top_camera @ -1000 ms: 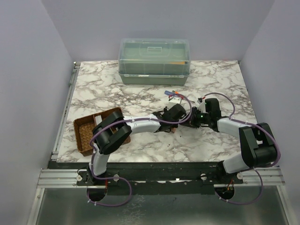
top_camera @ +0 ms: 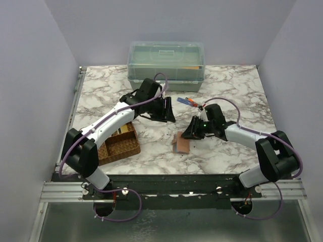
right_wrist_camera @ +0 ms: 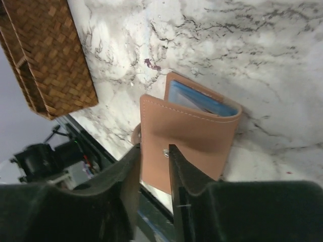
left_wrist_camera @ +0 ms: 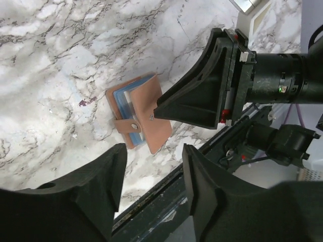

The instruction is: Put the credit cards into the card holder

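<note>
The tan card holder point(top_camera: 182, 143) point(left_wrist_camera: 154, 126) lies on the marble top with blue cards point(left_wrist_camera: 124, 102) inside; its strap point(left_wrist_camera: 126, 127) shows in the left wrist view. My right gripper point(top_camera: 191, 130) is over the holder, its fingers slightly apart, with no card seen clearly held. My left gripper point(top_camera: 166, 113) is raised up and left of the holder, fingers apart with nothing between them.
A woven basket point(top_camera: 118, 148) point(right_wrist_camera: 58, 55) sits at left, partly under my left arm. A lidded plastic box point(top_camera: 165, 63) stands at the back, with coloured tools point(top_camera: 186, 101) before it. The right rear table is clear.
My left gripper has moved up and away from the holder toward the back left. My right gripper has moved left and toward the front over the holder.
</note>
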